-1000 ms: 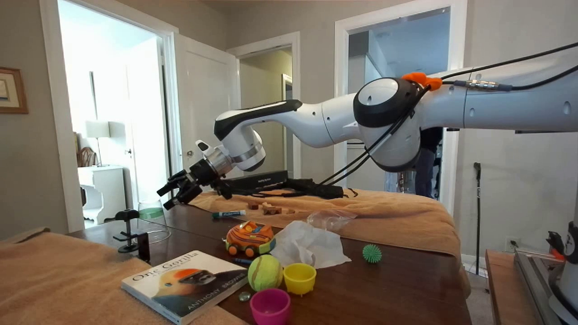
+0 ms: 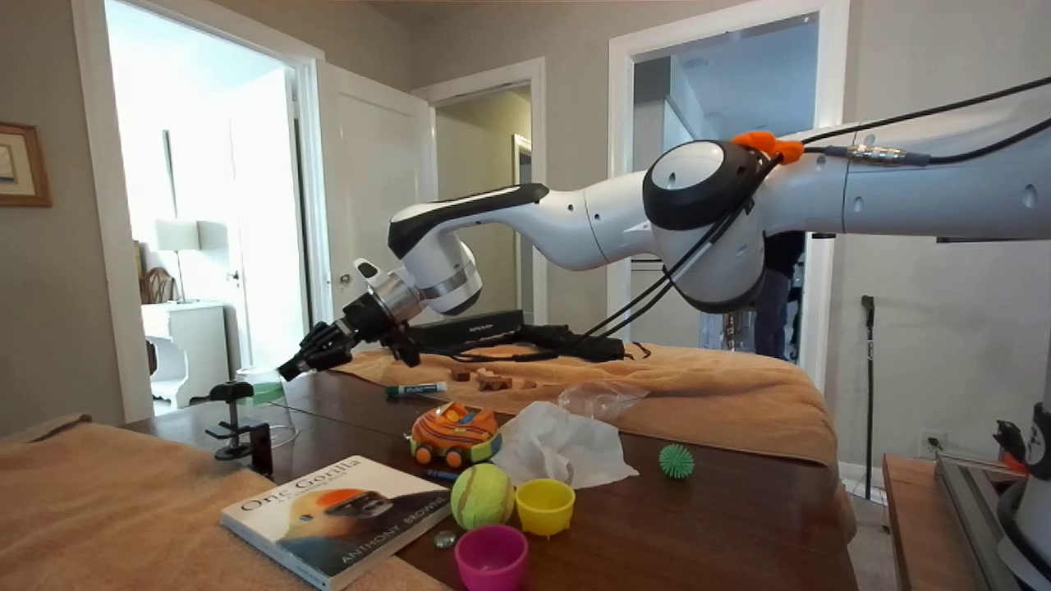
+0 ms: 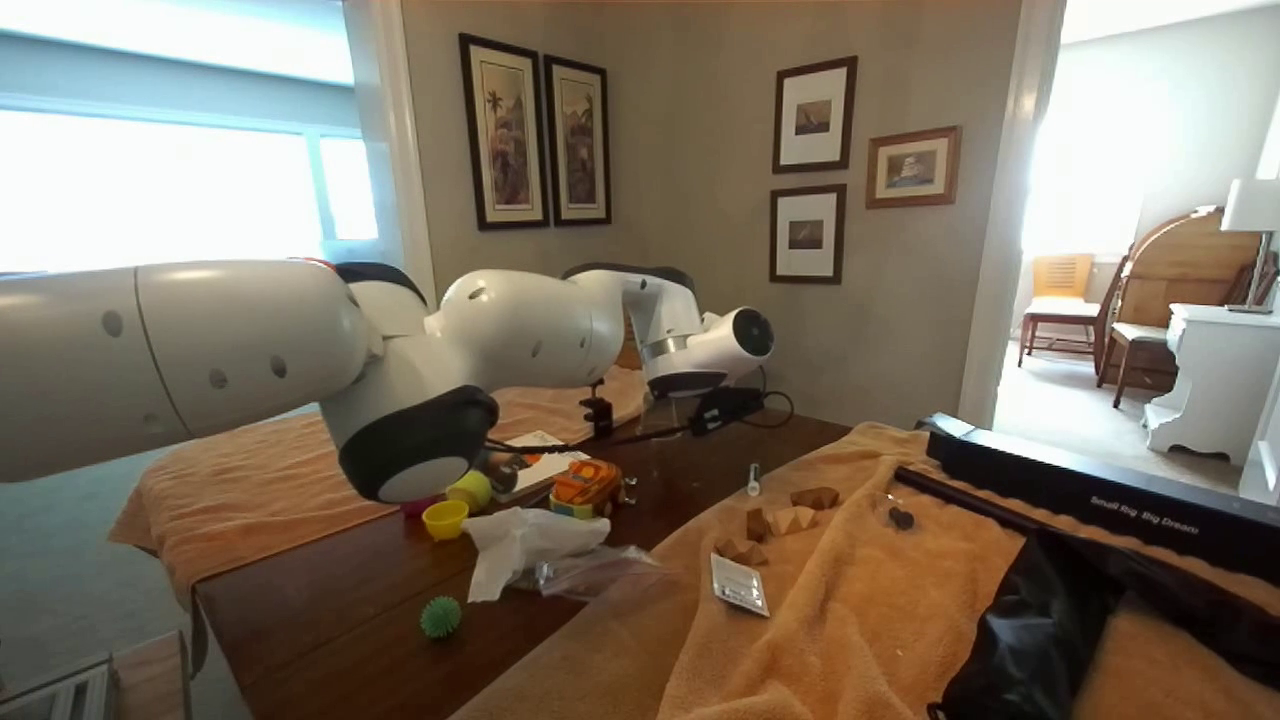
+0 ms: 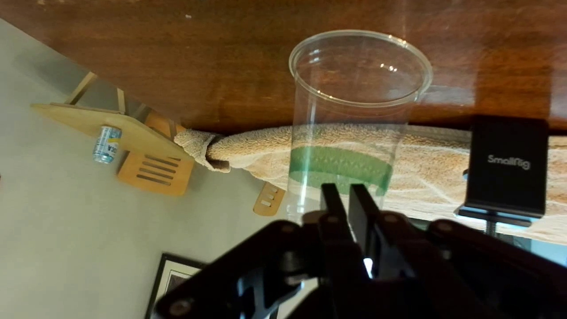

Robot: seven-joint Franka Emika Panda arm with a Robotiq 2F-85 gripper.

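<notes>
A clear plastic cup (image 4: 348, 114) with a green band stands upside down on the dark wooden table, its rim resting on the wood. In the wrist view, the table is at the top of the picture. My gripper overlaps the cup's banded end, its fingers (image 4: 330, 199) close together with a narrow gap between them. Nothing clearly shows in that gap; whether the fingers touch the cup is unclear. From the first exterior view, the gripper (image 2: 286, 373) is tilted down just above the cup (image 2: 266, 394). The second exterior view mostly hides the cup.
A black clamp (image 2: 235, 419) stands close beside the cup. A book (image 2: 340, 517), toy car (image 2: 455, 433), tennis ball (image 2: 483, 496), yellow cup (image 2: 544, 506), pink cup (image 2: 492, 558) and white paper (image 2: 562, 445) lie nearer the camera. The spiky green ball (image 2: 676, 461) has bare table around it.
The gripper's fingers were spread wide and have drawn nearly together. The clear cup has shifted slightly left and lower in the first exterior view. The arm has barely moved.
</notes>
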